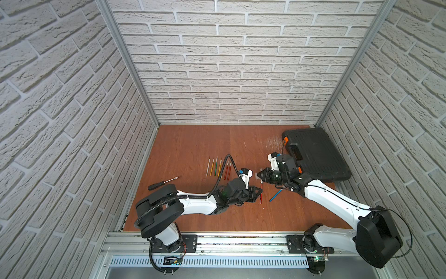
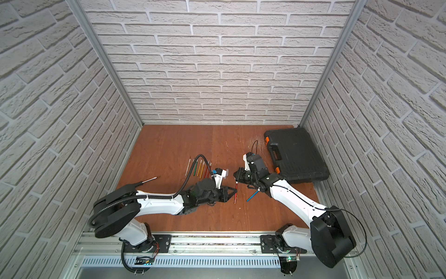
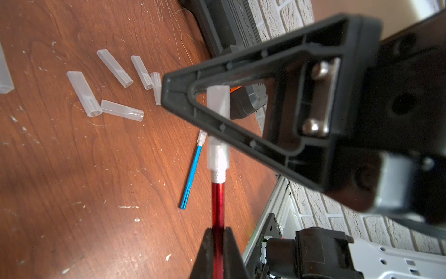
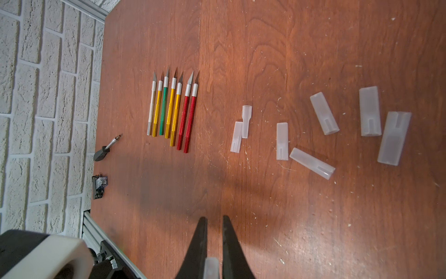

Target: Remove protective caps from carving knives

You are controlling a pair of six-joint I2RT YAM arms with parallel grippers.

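A red knife [image 3: 217, 202] stands between the fingertips of my left gripper in the left wrist view, and that gripper is shut on its handle. Its blade end bears a translucent cap [image 3: 218, 158]. One dark finger of my right gripper passes in front of this cap. In the right wrist view the cap's end shows low between the right fingers, which stand a little apart, with a slim gap on one side. A blue knife [image 3: 189, 183] with a clear cap lies on the table beyond.
Several uncapped knives [image 4: 172, 111] lie in a row, blades bare. Loose translucent caps [image 4: 282, 141] are scattered on the table [image 4: 278, 223]. A black case [image 1: 320, 153] stands at the right, and a screwdriver [image 1: 160, 184] lies at the left.
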